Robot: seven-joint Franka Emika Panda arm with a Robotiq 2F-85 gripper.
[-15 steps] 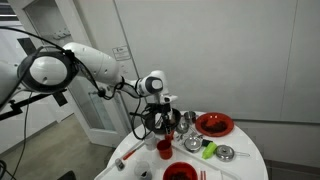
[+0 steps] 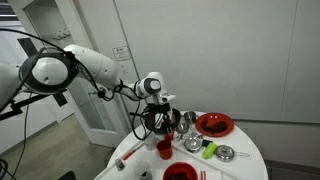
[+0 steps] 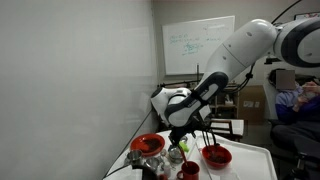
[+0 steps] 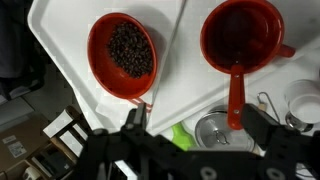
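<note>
My gripper is open, its dark fingers well apart at the bottom of the wrist view, with nothing between them. A red mug lies ahead of it, with a red long-handled utensil standing in the mug and its end pointing toward the gap. To the left is a red bowl holding dark beans. In exterior view 1 the gripper hangs above the table, over the back of the red mug. The red bowl sits nearer the front edge.
A large red dish lies at the back right. Metal pots, a lidded pan and a green item crowd the middle. The right side of the white table holds a lidded metal pan with a thin handle.
</note>
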